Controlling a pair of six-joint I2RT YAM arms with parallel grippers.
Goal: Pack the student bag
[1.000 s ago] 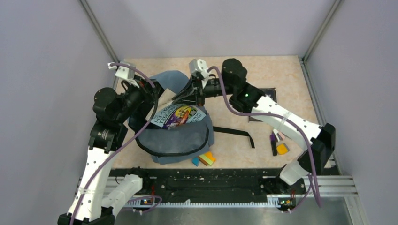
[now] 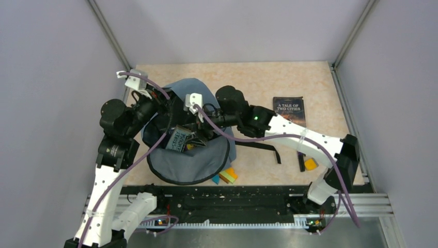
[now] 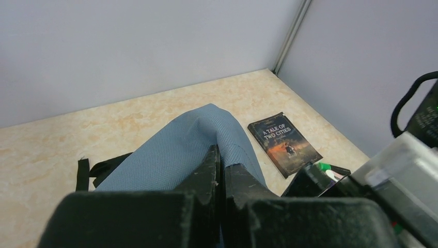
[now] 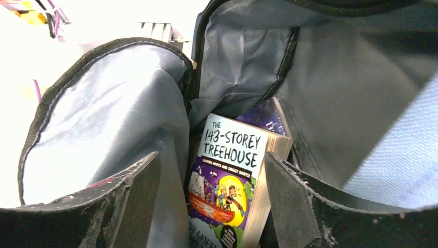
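Observation:
The grey-blue bag (image 2: 192, 164) lies on its back at the left of the table, its mouth open. My left gripper is shut on the bag's edge; the blue cloth (image 3: 173, 150) runs into its fingertips in the left wrist view. The Treehouse book (image 4: 222, 178) rests inside the bag, tilted, cover showing. Over the bag's mouth, my right gripper stands open, its fingers (image 4: 139, 194) apart on either side of the book's cover in view. Behind that book a dark purple item (image 4: 266, 116) shows in part. Another book, A Tale of Two Cities (image 2: 289, 109), lies on the table's right side.
Colored blocks (image 2: 227, 175) sit by the bag at the table's front edge. A black strap (image 2: 261, 146) stretches right from the bag. Near the right arm lie a dark pen (image 2: 301, 162) and a yellow item (image 2: 311, 164). The table's back middle is clear.
The Treehouse book has gone down deeper into the bag. My right gripper moved left and down with it, its fingers now apart. The left arm has hardly moved.

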